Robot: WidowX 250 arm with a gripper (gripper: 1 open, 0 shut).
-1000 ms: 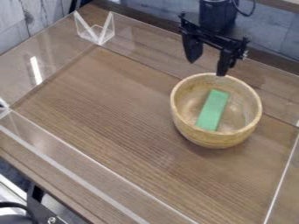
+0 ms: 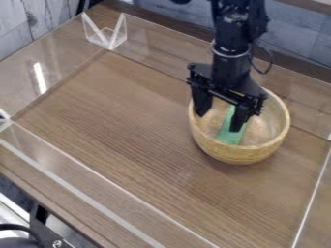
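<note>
A round light wooden bowl (image 2: 237, 149) sits on the right half of the wooden table, with a green object (image 2: 229, 138) inside it. The black gripper (image 2: 227, 107) reaches down from the top into the bowl, its fingers spread to either side above the green object, which it partly hides. Whether the fingers touch the object cannot be seen clearly.
A clear plastic V-shaped piece (image 2: 106, 31) stands at the top left of the table (image 2: 104, 126). The left and lower parts of the table are otherwise clear. A dark cable or part lies at the bottom left corner.
The gripper has moved down and toward the viewer, from above the back of the bowl to inside it over the green object. The bowl and object appear in the same place.
</note>
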